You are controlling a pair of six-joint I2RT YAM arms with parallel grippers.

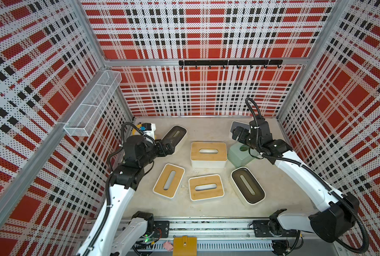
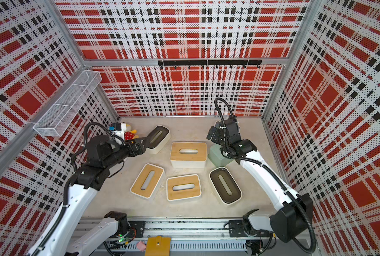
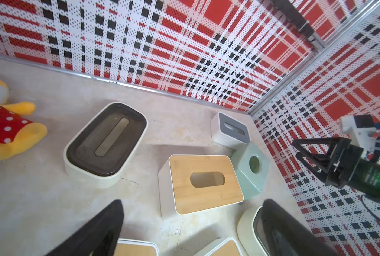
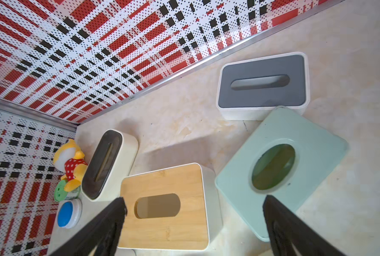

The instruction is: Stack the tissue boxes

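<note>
A large white box with a wooden lid (image 1: 208,155) stands alone in the middle of the table. Two lower wood-topped boxes lie in front, one tilted at left (image 1: 169,181) and one at centre (image 1: 206,187). Dark-lidded boxes rest at front right (image 1: 247,185) and back left (image 3: 107,140). The pale green box (image 4: 279,166) sits right of the large one, close in front of the grey-lidded box (image 4: 263,83). My left gripper (image 1: 168,148) is open and empty, raised near the back-left box. Above the green and grey boxes, my right gripper (image 1: 237,133) hangs open and empty.
A yellow plush toy in a red dotted top (image 4: 72,164) sits at the far left, with a green-lidded jar (image 4: 66,190) and a blue-lidded one (image 4: 69,213) near it. A wire basket (image 1: 94,102) hangs on the left wall. Bare table shows at the back middle.
</note>
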